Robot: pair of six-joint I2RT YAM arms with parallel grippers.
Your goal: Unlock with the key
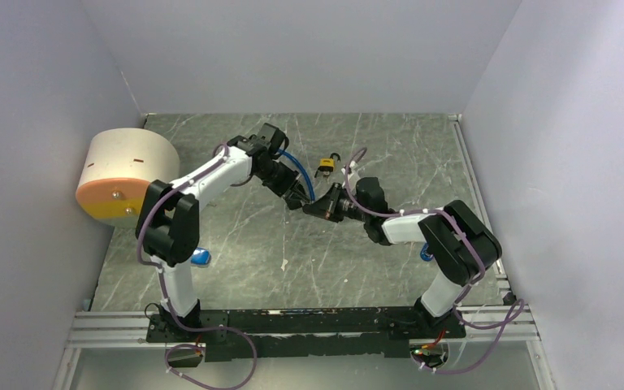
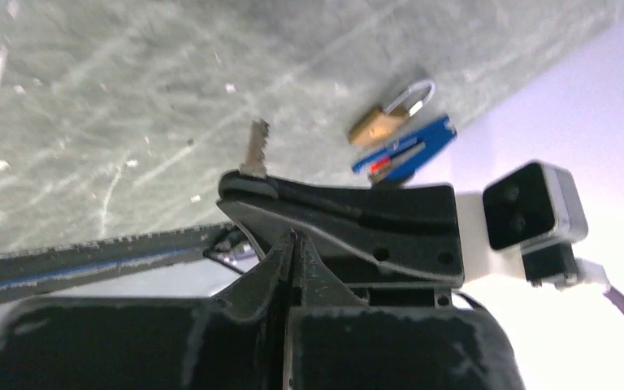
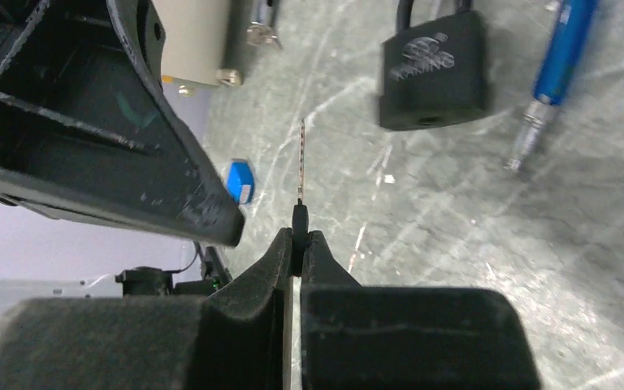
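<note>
My two grippers meet near the table's middle. My right gripper is shut on a key [image 3: 301,154], held by its dark head with the blade sticking out. The key blade [image 2: 257,148] also shows in the left wrist view, beyond my left gripper, which is shut with nothing seen between its fingers. A black padlock [image 3: 431,77] is just ahead of the key, apart from it, in the right wrist view. A brass padlock [image 2: 378,124] lies to the right in the left wrist view, and a yellow-and-black padlock [image 1: 326,165] at the back in the top view.
A blue tool [image 3: 565,49] lies right of the black padlock. A white cylinder with coloured face [image 1: 128,166] stands at the left, a blue object [image 1: 201,256] below it. A blue-handled tool [image 2: 422,148] lies by the brass padlock. The front middle of the table is mostly clear.
</note>
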